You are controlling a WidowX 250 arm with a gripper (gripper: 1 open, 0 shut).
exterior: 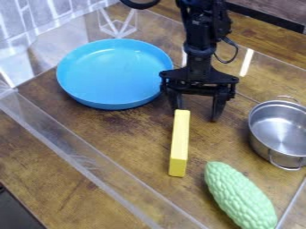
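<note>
The black robot gripper (198, 89) is low over the wooden table near the middle of the camera view, between a blue plate and a steel pot, just behind a yellow block (180, 143). Its fingers are open and hold nothing.
The blue plate (110, 67) lies at the upper left, the steel pot (280, 134) at the right, and a green bumpy vegetable (239, 195) at the lower right. A pale strip (245, 63) lies behind the gripper. The left front of the table (84, 152) is clear.
</note>
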